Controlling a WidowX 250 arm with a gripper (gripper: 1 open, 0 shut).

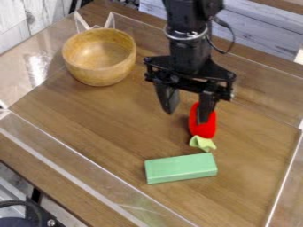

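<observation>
The black gripper (187, 105) hangs over the middle-right of the wooden table, its two fingers spread over a red object (204, 124) with a pale green tip. The right finger reaches down in front of the upper part of the red object; the left one is well to its left. A green block (180, 168) lies nearer the front, apart from the gripper.
A wooden bowl (97, 55) stands at the back left. The front left of the table (95, 124) is bare. A white slatted surface lies behind the table's back edge.
</observation>
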